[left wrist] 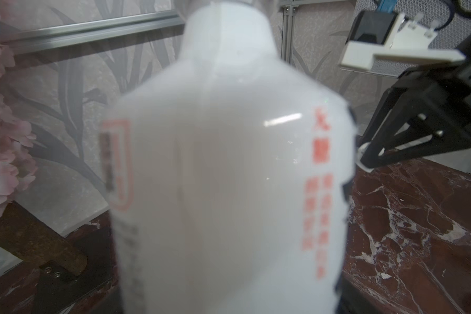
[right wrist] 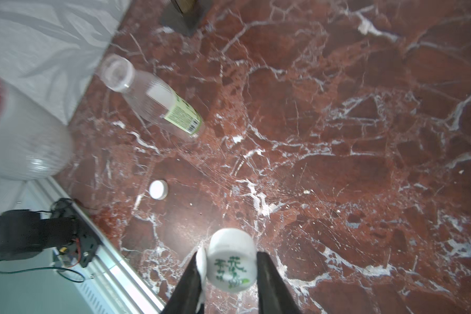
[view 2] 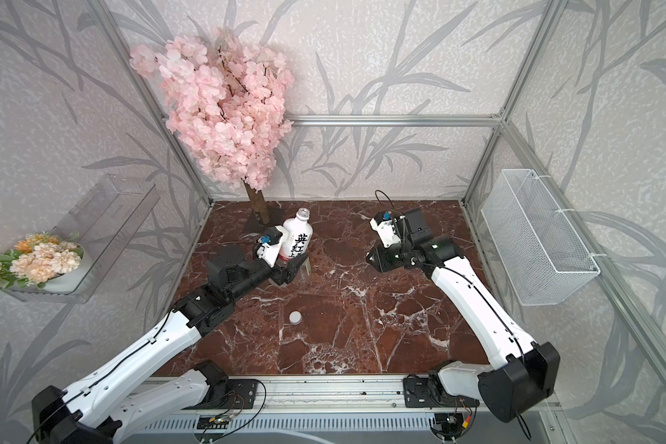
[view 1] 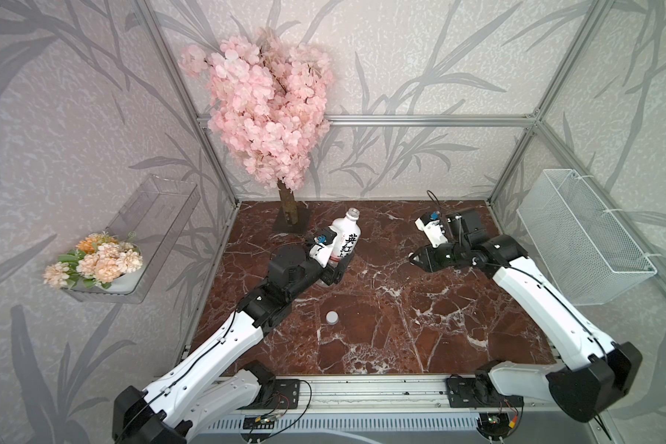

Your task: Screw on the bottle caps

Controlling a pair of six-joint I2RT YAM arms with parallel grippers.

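Observation:
Raised off the table, a white bottle [view 1: 345,233] with black characters is gripped in my left gripper [view 1: 335,260]. Its neck [left wrist: 230,28] carries no cap, and its body hides my left fingers in the left wrist view. A white cap [right wrist: 231,264] with green marks on the face toward the camera sits between the fingers of my right gripper [view 1: 416,258], which is shut on it, well to the right of the white bottle. A clear bottle with a green label [right wrist: 182,116] stands on the table, uncapped. Near the front lies a loose white cap [view 1: 332,317].
A pink blossom tree [view 1: 266,111] stands at the back left, behind the left gripper. A white mesh basket [view 1: 584,236] hangs on the right wall and a shelf with flowers [view 1: 100,259] on the left. The table's middle and right are clear.

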